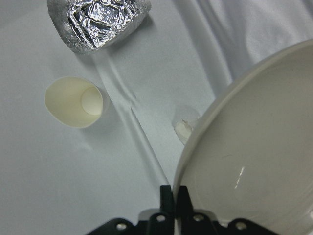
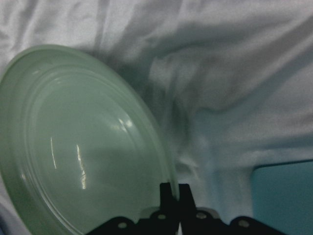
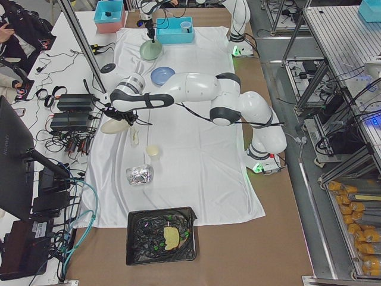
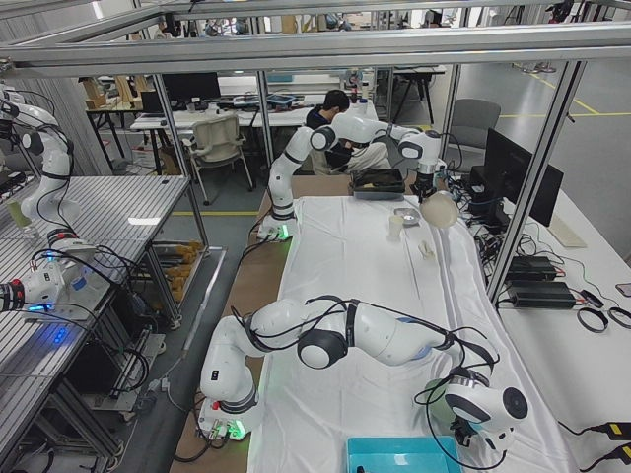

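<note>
A cream plate [image 1: 254, 137] is in my left gripper, which is shut on its rim and holds it above the cloth near the left side of the table. My right gripper is shut on the rim of a green plate [image 2: 83, 137] at the far end, beside a blue bin [image 3: 174, 36]. A foil packet [image 1: 98, 24], a pale cup [image 1: 73, 103] and a small clear item [image 1: 183, 129] lie on the cloth below the cream plate.
A blue plate [image 3: 162, 75] lies between the arms. A black bag-lined tray [image 3: 161, 250] with a yellow piece stands at the near end. The cloth's middle right is mostly clear. Monitor and cables line the left side.
</note>
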